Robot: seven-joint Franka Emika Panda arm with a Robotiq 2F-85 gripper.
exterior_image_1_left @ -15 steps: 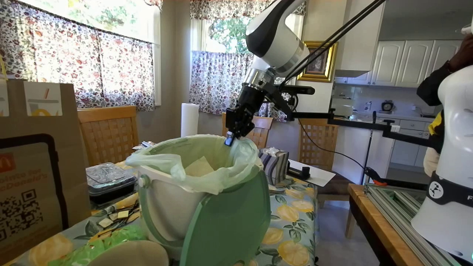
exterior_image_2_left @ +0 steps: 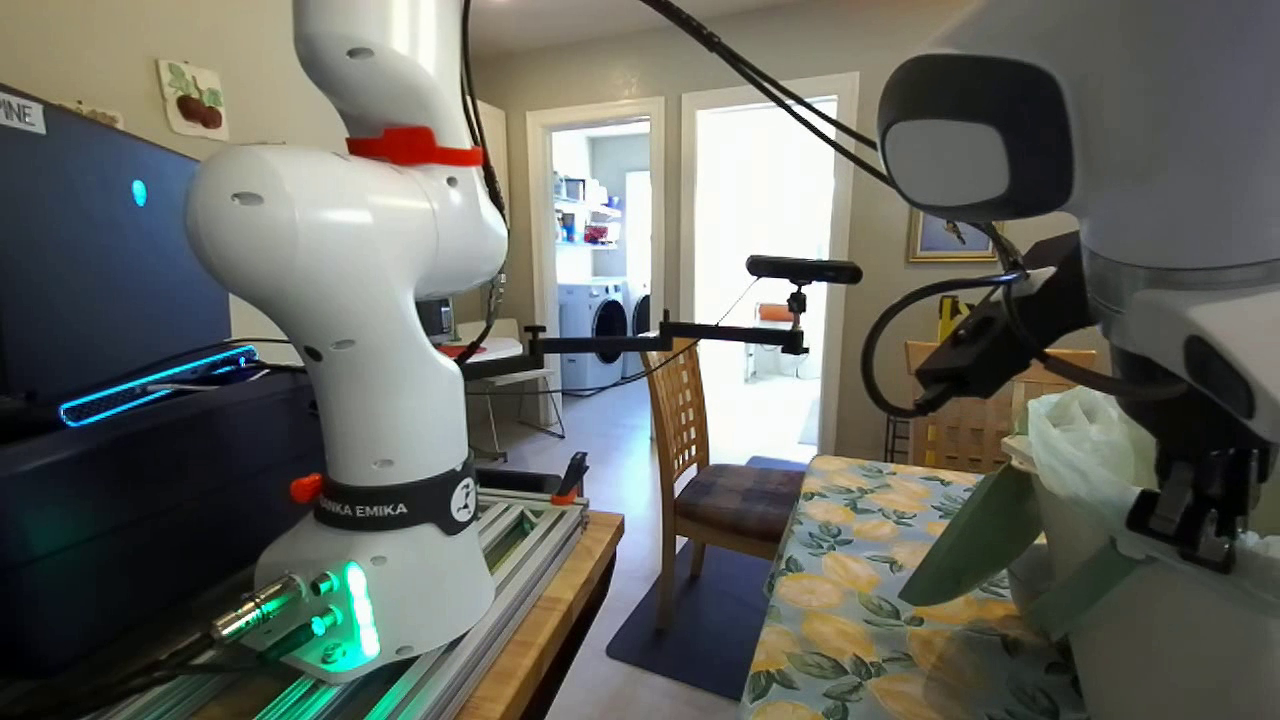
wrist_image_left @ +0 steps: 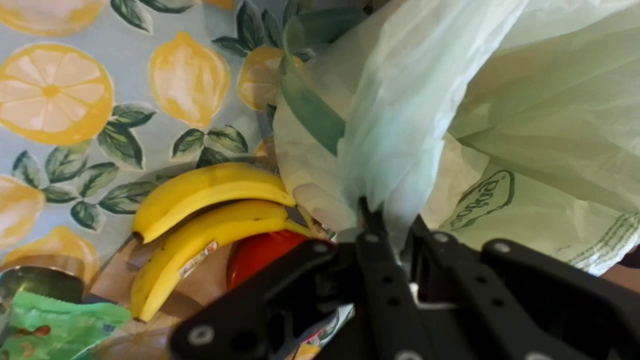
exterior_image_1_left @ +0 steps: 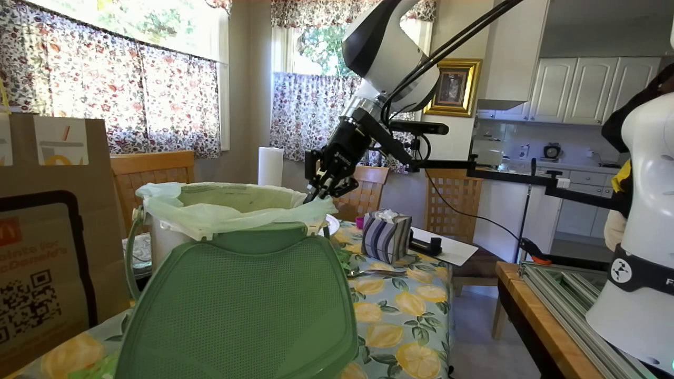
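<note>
A white bin (exterior_image_2_left: 1182, 654) stands on the table, its green lid (exterior_image_1_left: 243, 309) hanging open down the side toward the camera in exterior view 1. The pale green liner bag (exterior_image_1_left: 221, 217) drapes over its rim. My gripper is shut on a gathered fold of the liner bag (wrist_image_left: 408, 114), which rises bunched from between the fingers in the wrist view. At the bin's rim, the gripper (exterior_image_1_left: 314, 195) points downward in exterior view 1; its fingertips are partly hidden there. In exterior view 2 the gripper (exterior_image_2_left: 1188, 528) overlaps the bin's near rim.
Bananas (wrist_image_left: 207, 234), a red item (wrist_image_left: 261, 255) and a green packet (wrist_image_left: 60, 324) lie beside the bin. A tissue box (exterior_image_1_left: 386, 237) stands behind it, a paper bag (exterior_image_1_left: 50, 240) at left. The lemon-print tablecloth (exterior_image_2_left: 828, 600) has free room on the robot's side.
The bin has shifted left in exterior view 1 and turned, so its lid now faces the camera. My gripper has moved slightly left and up along with the rim.
</note>
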